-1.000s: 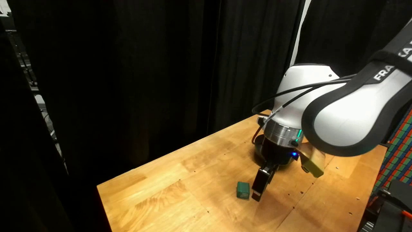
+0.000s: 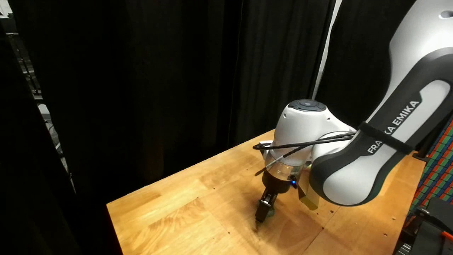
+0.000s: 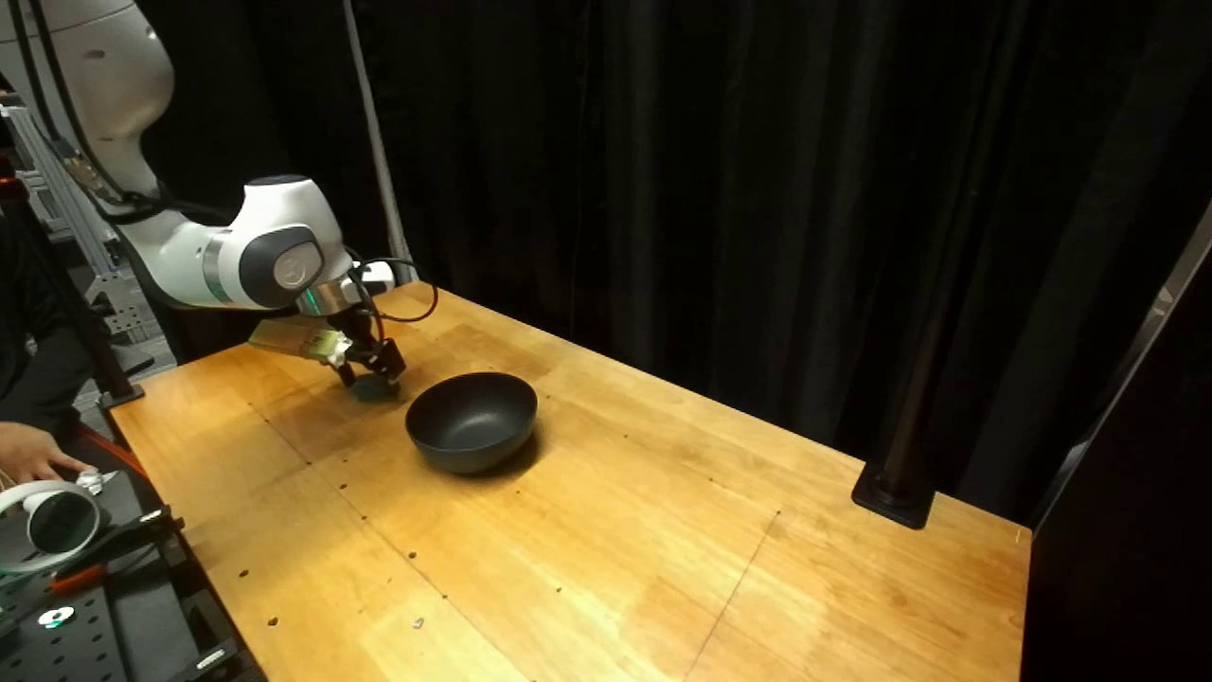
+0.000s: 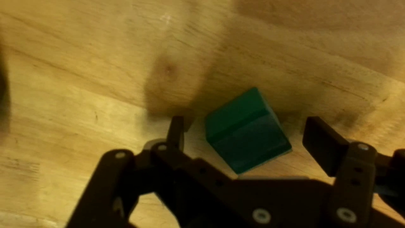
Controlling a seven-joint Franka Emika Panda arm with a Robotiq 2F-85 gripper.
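Observation:
A dark green block (image 4: 248, 131) rests on the wooden table, between my open fingers in the wrist view and turned at an angle to them. Bare wood shows on both sides of it, so neither fingertip touches it there. My gripper points down, low over the table. From the first exterior side, the gripper (image 2: 259, 216) covers most of the green block (image 2: 270, 211), leaving only an edge in sight. In the second exterior view the block (image 3: 371, 388) shows as a dark patch beneath the gripper (image 3: 369, 375).
A black bowl (image 3: 472, 422) stands on the table close to the gripper; the arm hides it in the first exterior view. Wide bare table (image 3: 636, 511) lies beyond the bowl. Black curtains hang along the back, and a dark post base (image 3: 894, 495) sits at the far edge.
My arm has moved left and down in the first exterior view. The gripper, beside the block about a second ago, is now over it and largely hides it. The bowl has become hidden behind the arm.

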